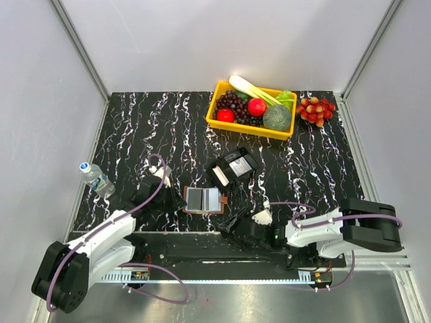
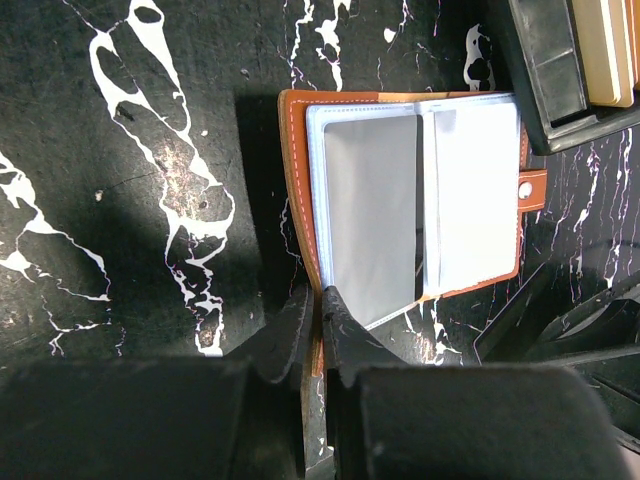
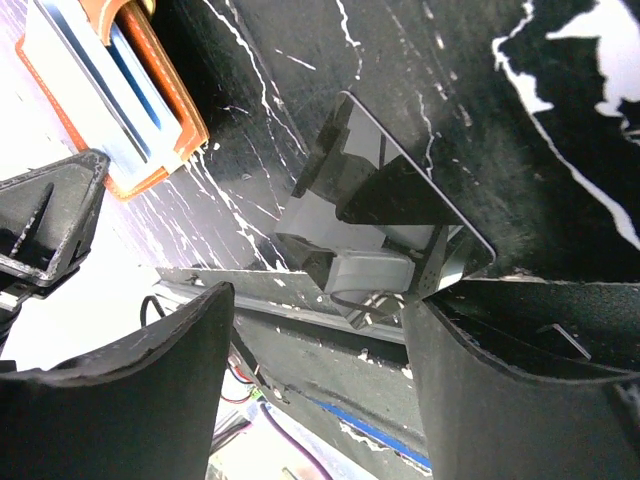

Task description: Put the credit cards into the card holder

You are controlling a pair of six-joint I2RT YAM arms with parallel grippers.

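Observation:
The open card holder [image 1: 204,200], brown leather with clear sleeves, lies flat on the black marbled table. My left gripper is shut on its left edge, as the left wrist view shows. A dark, glossy card [image 3: 368,190] lies by the table's front edge in the right wrist view, its surface mirroring things above. My right gripper stands part open over the card's near end, its fingers [image 3: 205,325] apart on either side. Whether they touch the card cannot be told. From the top, my right gripper [image 1: 227,227] hides this card.
A black box [image 1: 219,161] with cards in it stands just behind the holder on its right. Farther back is a yellow basket [image 1: 250,128] of produce, with red grapes [image 1: 315,110] beside it. A water bottle [image 1: 97,180] stands at left. The table's right side is clear.

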